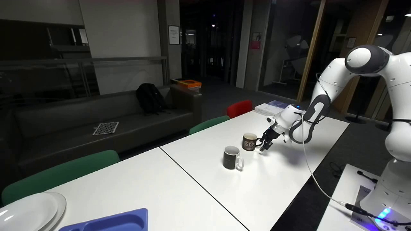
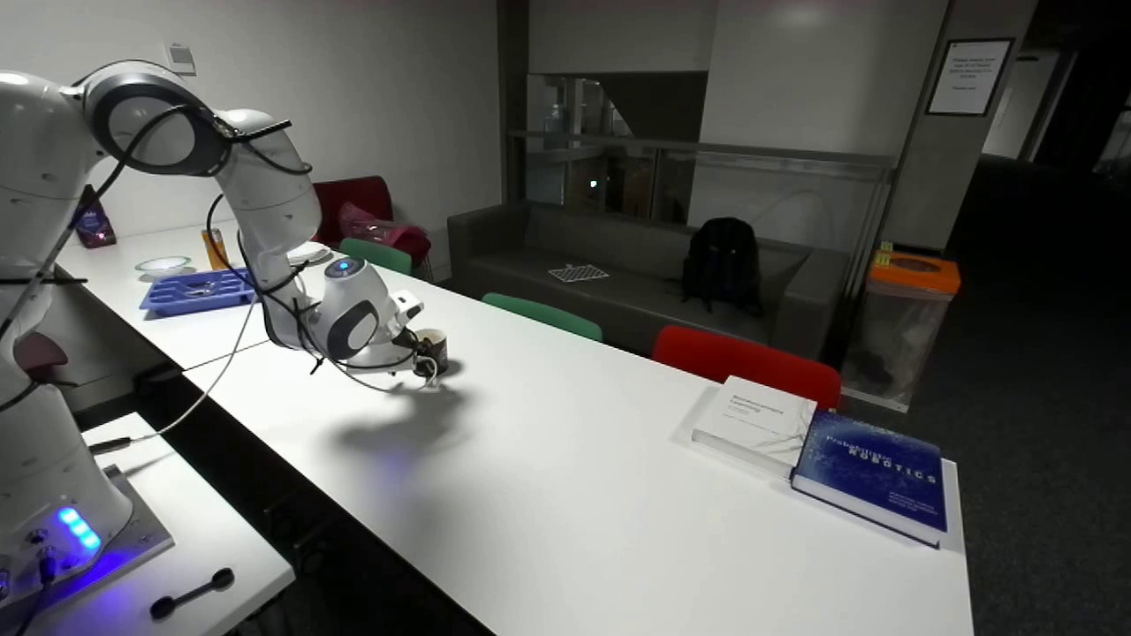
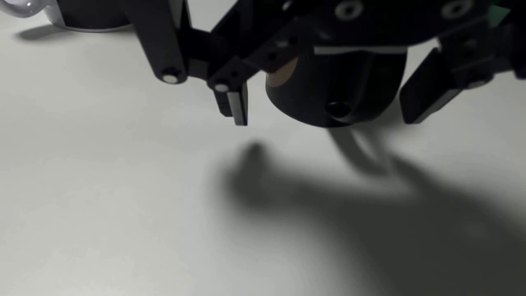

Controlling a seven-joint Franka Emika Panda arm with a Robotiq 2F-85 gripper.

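Observation:
A dark mug with "30" on its side (image 1: 249,144) stands upright on the white table, its handle on the side toward my arm. My gripper (image 1: 263,144) is low over the table beside that handle. In the wrist view the dark mug (image 3: 325,93) shows between the spread fingers of the gripper, with a gap on either side and neither finger touching it. The gripper's body covers the mug's upper part there. A second mug, grey with a white handle (image 1: 231,158), stands upright nearby; part of this grey mug (image 3: 96,15) appears at the wrist view's top left.
A blue tray (image 1: 143,215) and white plates (image 1: 57,206) are on the far table section. Two books, one white (image 2: 754,415) and one blue (image 2: 871,472), lie at the other end. Between mugs and books the table is bare. A cable (image 1: 311,169) hangs from the arm.

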